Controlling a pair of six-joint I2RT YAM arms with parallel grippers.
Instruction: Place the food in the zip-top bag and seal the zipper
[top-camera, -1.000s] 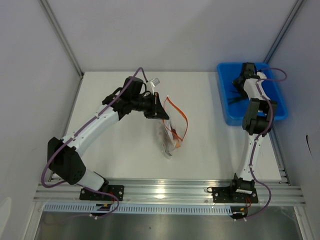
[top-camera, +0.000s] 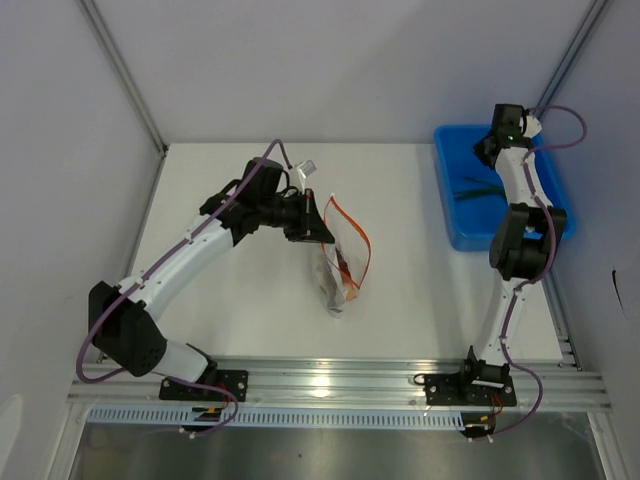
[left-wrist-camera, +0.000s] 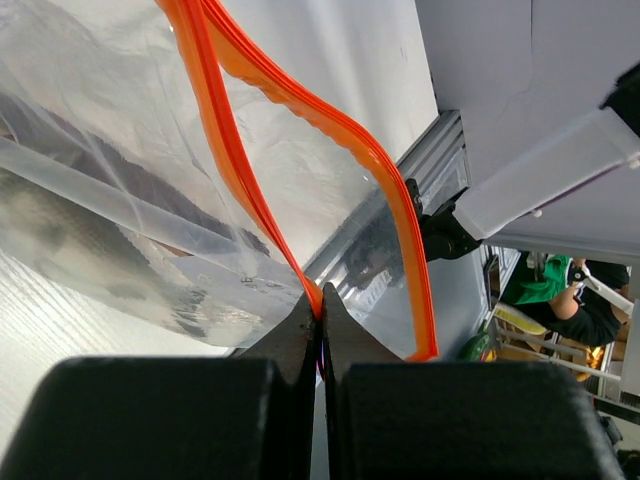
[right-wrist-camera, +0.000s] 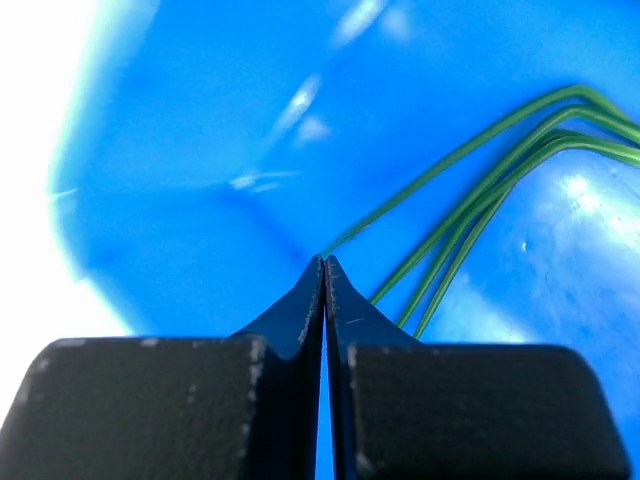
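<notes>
The clear zip top bag stands mouth-up on the table, its orange zipper edges spread apart. My left gripper is shut on one corner of that zipper edge. Something brownish shows inside the bag through the plastic. Inside the blue bin, the bent green onions lie on the floor. My right gripper is shut with nothing between its fingers, raised above the bin. The stalks run behind its tips in the right wrist view, outside the fingers.
The blue bin sits at the back right of the white table, beside the right wall. The table between bag and bin is clear. Metal rails run along the front edge.
My right gripper closed at the green onions but caught none of them between its fingers. My right gripper rose and moved back and right. The onions stayed in the bin. The left arm shifted slightly, keeping the bag.
</notes>
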